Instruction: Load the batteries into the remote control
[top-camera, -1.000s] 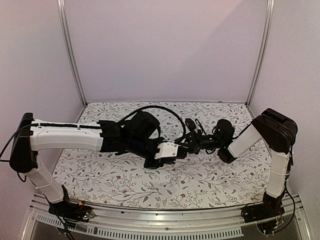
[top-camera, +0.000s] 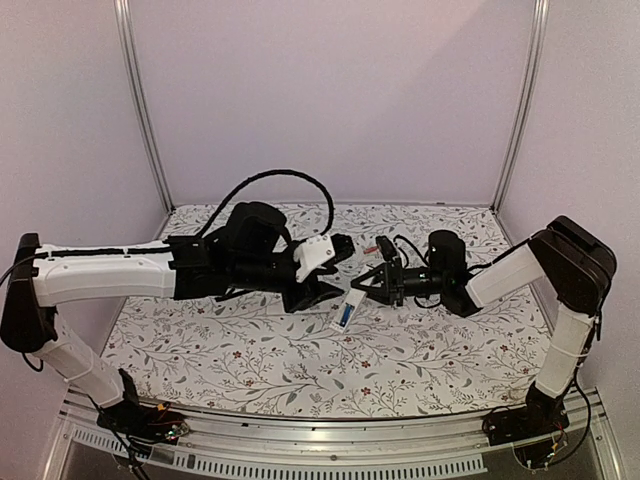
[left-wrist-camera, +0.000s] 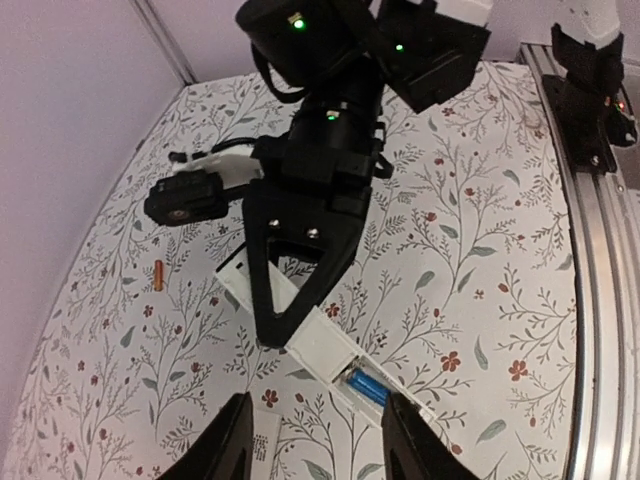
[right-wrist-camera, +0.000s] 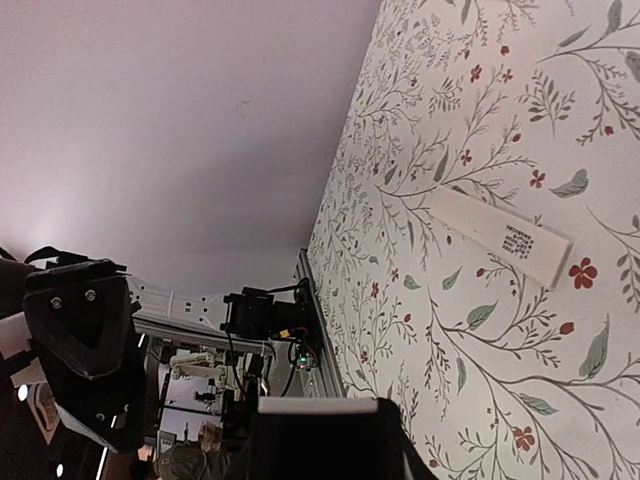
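Note:
My right gripper is shut on the white remote, held tilted with its battery compartment uncovered. In the left wrist view a blue battery lies in that compartment. My left gripper is above and left of the remote, its fingers apart with nothing seen between them. An orange battery lies on the table. A white piece with a printed patch, perhaps the cover, lies on the table, also partly seen at the bottom of the left wrist view.
The patterned table is clear at the front. Walls enclose the back and sides, and a metal rail runs along the front edge.
My left gripper has moved up and to the left, away from the remote, which now shows in the top view. The right arm has shifted slightly to the right.

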